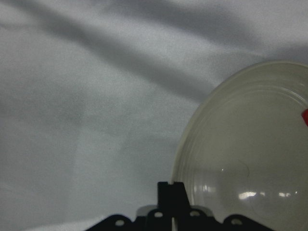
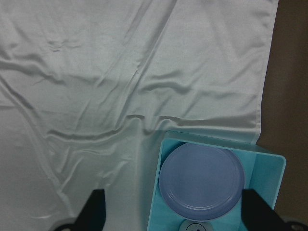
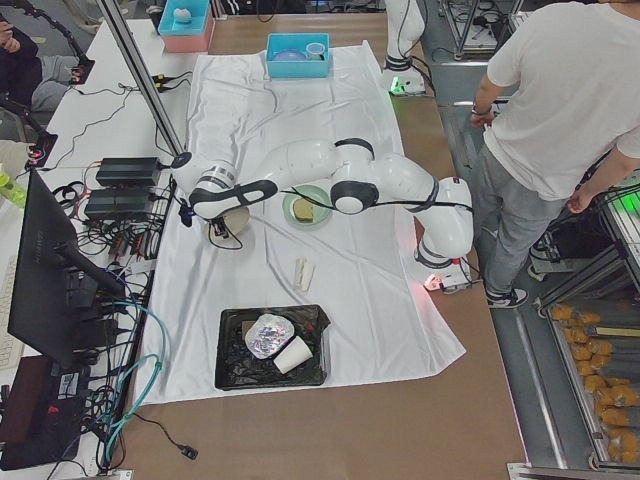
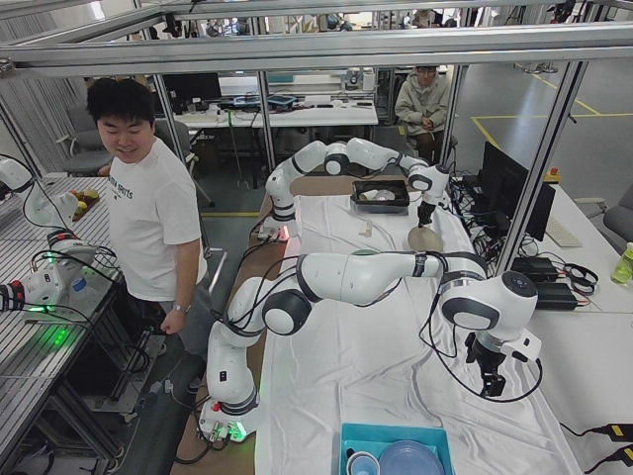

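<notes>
My left gripper is shut above the rim of a cream bowl [image 1: 245, 154] on the white cloth; whether it grips the rim is unclear. A small red piece [image 1: 304, 117] shows in the bowl. My right gripper stands open above the cloth near a blue bin [image 2: 263, 173] holding a blue plate [image 2: 201, 175] and a cup. A green plate [image 3: 296, 217] with a yellow item lies mid-cloth.
A black tray [image 3: 230, 370] with a foil-covered dish and a white cylinder sits at the cloth's near end, with a pale strip [image 3: 304, 274] above it. A person stands beside the table.
</notes>
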